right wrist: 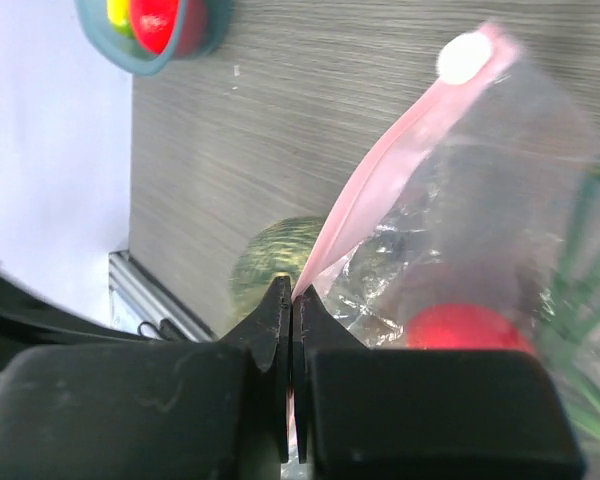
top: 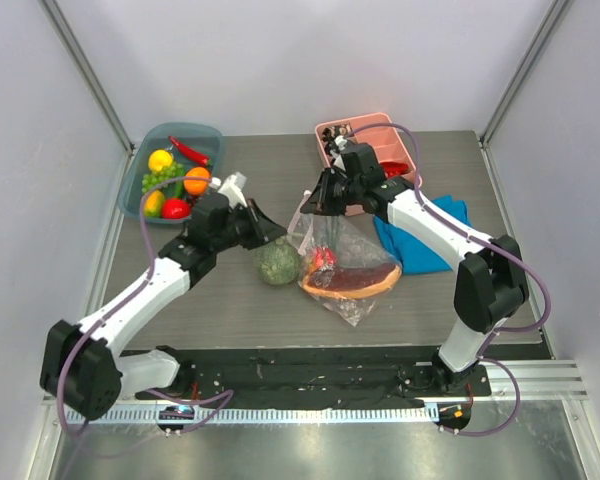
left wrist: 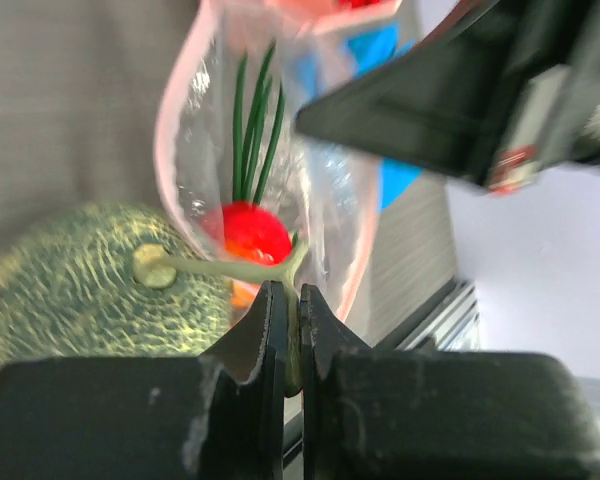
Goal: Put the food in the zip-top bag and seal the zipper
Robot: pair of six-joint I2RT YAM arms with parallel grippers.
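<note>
My left gripper (top: 272, 234) is shut on the pale stem of a round green melon-like food (left wrist: 100, 290), which hangs left of the zip bag's mouth. My right gripper (top: 316, 206) is shut on the bag's pink zipper edge (right wrist: 375, 182), lifting it. Inside the clear bag (top: 365, 305) show a bread-crusted brown piece (top: 342, 282), a red item (left wrist: 248, 230) and green stalks (left wrist: 255, 130). The bag's mouth is partly open in the left wrist view.
A teal bowl of fruit and vegetables (top: 130, 190) stands back left. A salmon bin (top: 370, 121) with items stands back right, beside a blue cloth (top: 425, 250). The front left of the table is clear.
</note>
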